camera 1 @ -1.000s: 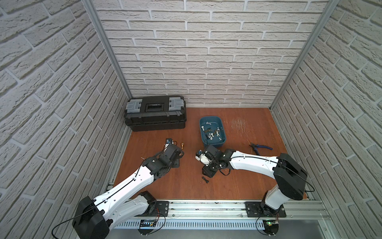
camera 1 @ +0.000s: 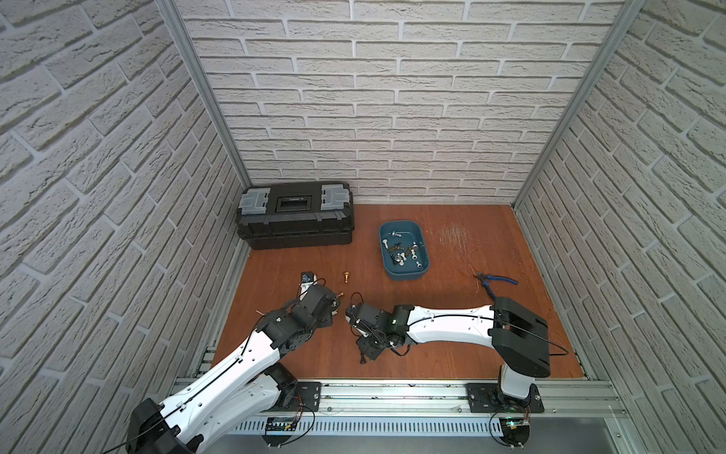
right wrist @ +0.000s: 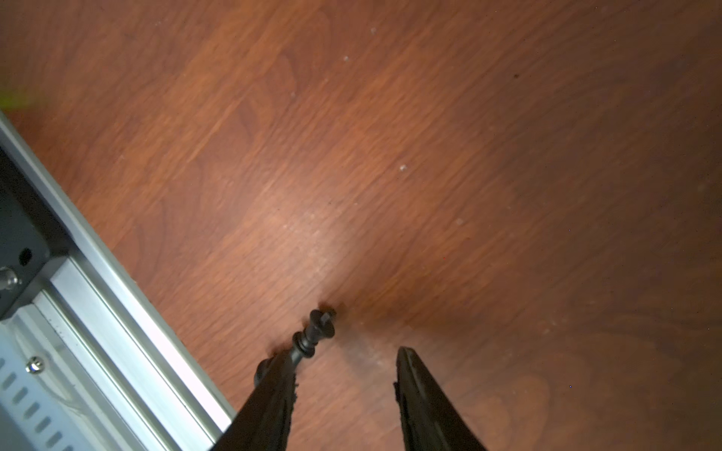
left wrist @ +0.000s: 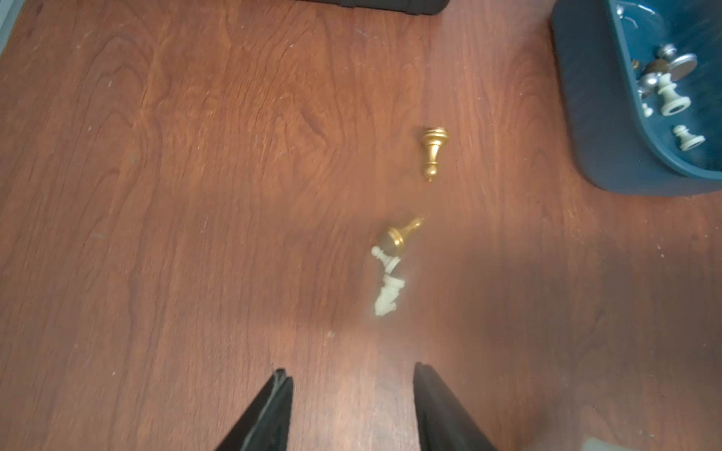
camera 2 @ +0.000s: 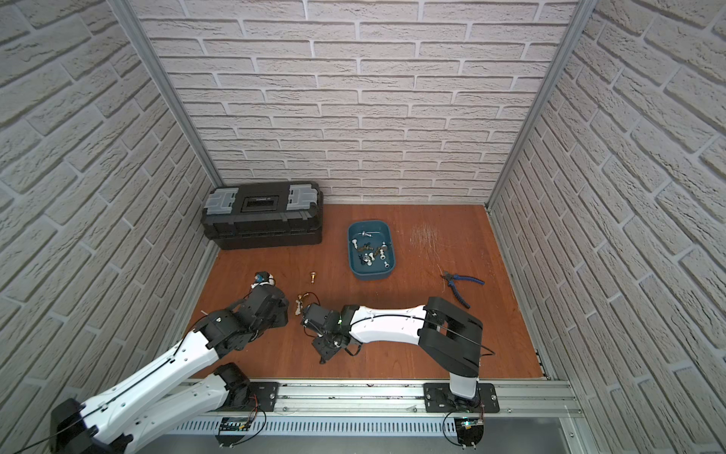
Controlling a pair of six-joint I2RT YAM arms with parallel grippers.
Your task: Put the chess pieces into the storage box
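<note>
Left of the blue storage box [camera 1: 404, 274], which holds chess pieces, lie two gold pieces [left wrist: 434, 146] and two white pieces [left wrist: 386, 297]. My open, empty left gripper hangs over the table short of them. In the right wrist view a black chess piece [right wrist: 319, 325] lies near the front metal rail, partly behind a finger of my open right gripper, with nothing clearly between the fingertips.
A black toolbox [camera 1: 295, 227] stands at the back left. Pliers [camera 1: 499, 280] lie on the right of the table [camera 2: 423, 238]. The back right is clear; both arms fill the front middle.
My right arm has moved left and toward the front edge, down to the black piece. My left arm has drawn slightly back to the left and lower in the view.
</note>
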